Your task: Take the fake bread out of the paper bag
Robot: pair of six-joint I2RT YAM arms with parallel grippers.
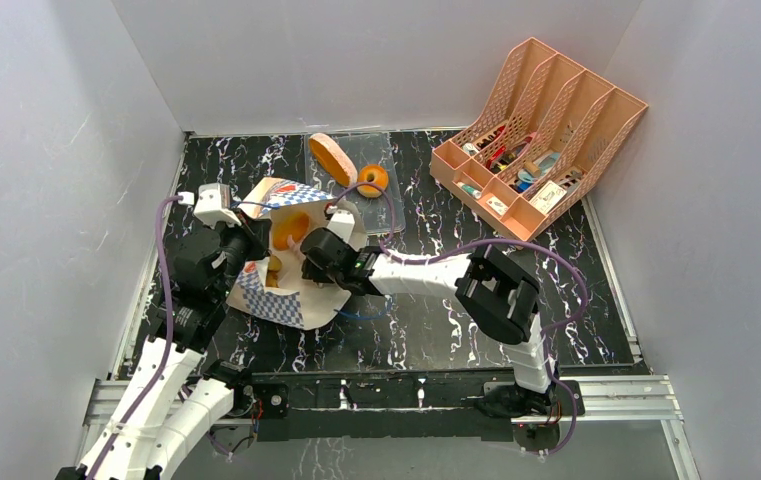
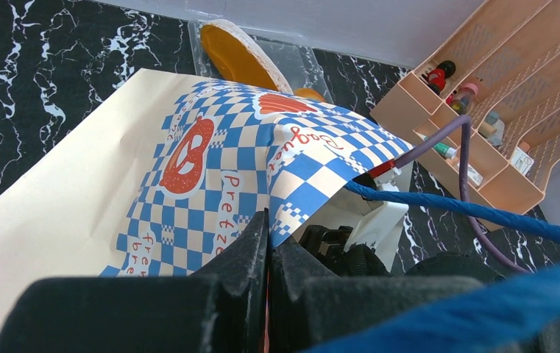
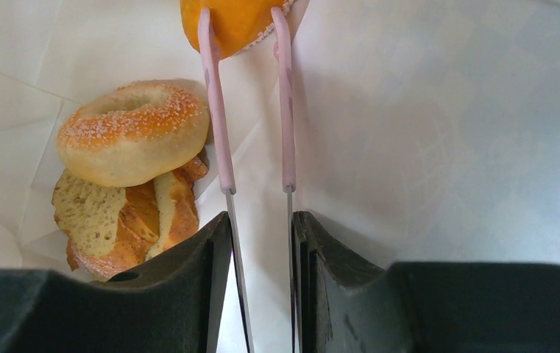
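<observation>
The checked paper bag (image 1: 273,305) lies open at left. In the top view, my left gripper (image 1: 261,235) is at its upper-left rim; in the left wrist view it is shut at the bag's edge (image 2: 188,184). My right gripper reaches inside, its fingers shut on pink-tipped tongs that are at an orange bread piece (image 3: 229,22) with a white-speckled edge. Beside them in the right wrist view lie a sugared bagel (image 3: 131,136) and bread slices (image 3: 107,217), still inside the bag.
Behind the bag, a clear tray (image 1: 386,220) holds an orange-sided bread (image 1: 332,158) and a ring (image 1: 373,180). A peach organiser (image 1: 536,140) with small items stands at back right. The counter's right front is clear.
</observation>
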